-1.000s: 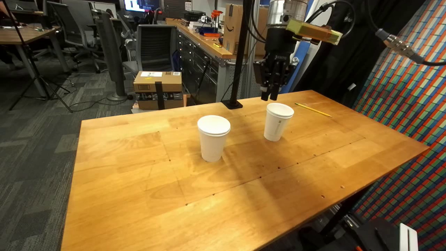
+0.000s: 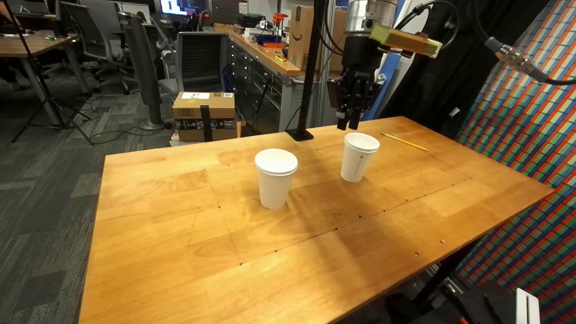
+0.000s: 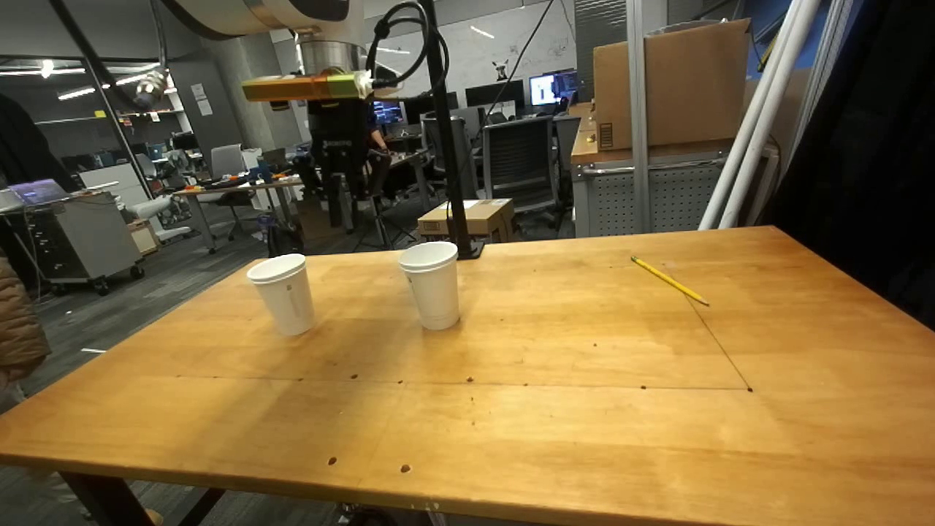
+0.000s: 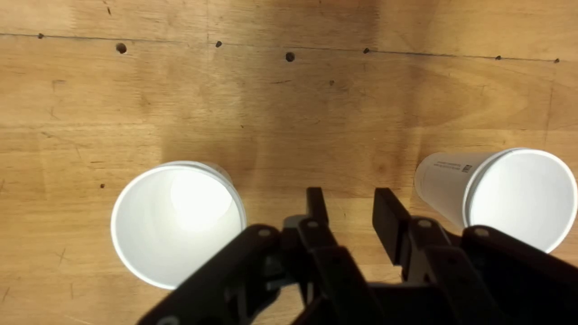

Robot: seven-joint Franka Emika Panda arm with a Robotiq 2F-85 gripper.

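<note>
Two white paper cups stand upright on the wooden table. In exterior view 1, one cup [image 2: 274, 186] is left of the other cup [image 2: 359, 159], which has its small printed mark turned to the camera. My gripper [image 2: 348, 124] hangs above the table, pointing down, apart from both cups. Seen from the wrist, one cup [image 4: 176, 225] is to the left of my fingers and one [image 4: 523, 197] to the right, partly covered by the gripper. Both mouths face up and the insides look empty. The fingers stand open, and bare wood shows between the fingertips.
A yellow pencil [image 3: 670, 280] lies on the table, off to the right of the cups. A black post [image 2: 300, 134] rises at the far edge. The rest of the tabletop [image 3: 561, 429] is clear, including a wide stretch on the near side.
</note>
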